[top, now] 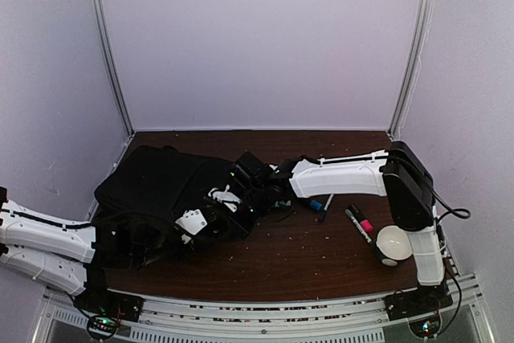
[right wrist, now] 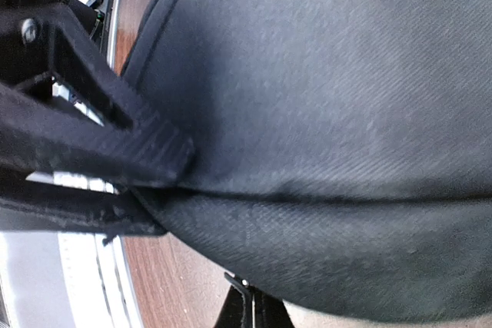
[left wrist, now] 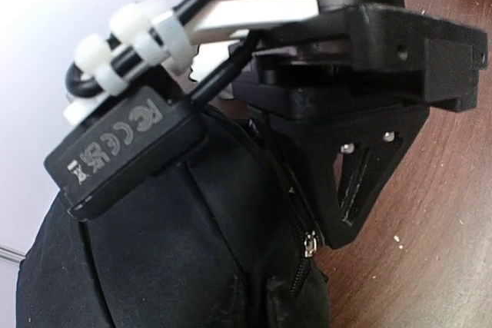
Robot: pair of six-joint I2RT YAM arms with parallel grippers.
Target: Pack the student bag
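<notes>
The black bag point(top: 165, 178) lies on the left of the table and fills much of both wrist views. At its edge in the left wrist view is a metal zipper pull point(left wrist: 310, 244), at the tips of the other arm's fingers. My right gripper is shut on this pull, which is mostly hidden between its tips. My left gripper is closed on the bag's fabric near the edge; in the right wrist view its dark fingers point(right wrist: 165, 151) sit on both sides of the bag's corner.
A white-topped cup point(top: 393, 243) stands at the right front, near a marker with a pink cap point(top: 365, 225). Blue-capped pens point(top: 323, 210) lie under the right forearm. Bare table shows along the front middle.
</notes>
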